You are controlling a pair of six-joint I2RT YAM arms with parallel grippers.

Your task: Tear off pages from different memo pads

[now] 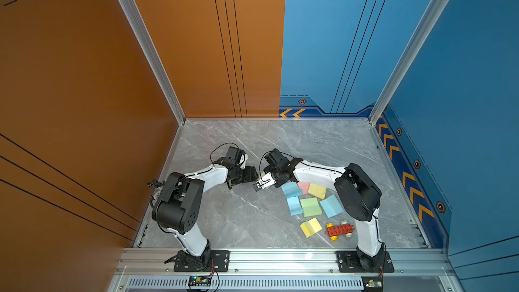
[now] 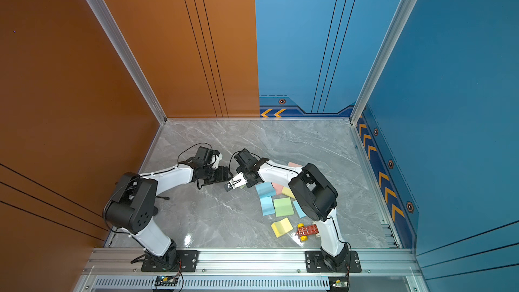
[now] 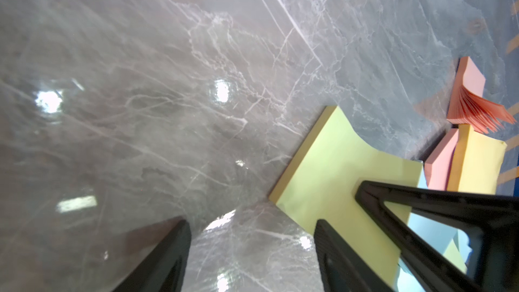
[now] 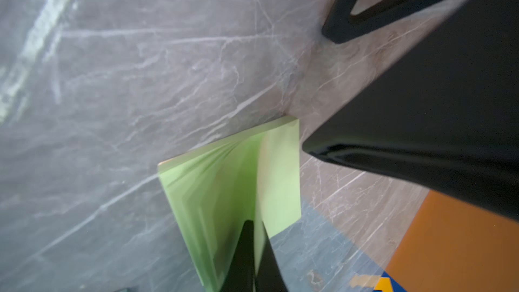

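My right gripper is shut on the raised top sheet of a green memo pad [image 4: 210, 183]. That sheet stands up in a narrow ridge between its fingers, and the pad's body lies flat on the table underneath. In the left wrist view the same green pad [image 3: 346, 156] lies to the right of my left gripper, which is open with only bare table between its fingers. One right-arm finger [image 3: 411, 216] crosses over the pad there. From above, the two arms [image 1: 273, 165] mostly cover this pad.
Several other pads sit close by on the right: blue [image 1: 292, 189], pink [image 3: 440, 156], yellow [image 1: 317, 192] and green [image 1: 310, 207]. A yellow pad [image 1: 310, 227] and a red toy [image 1: 339, 229] lie nearer the front. The table's left side [image 1: 227, 216] is clear but for a mesh holder and a dark object, both partly hidden by the left arm.
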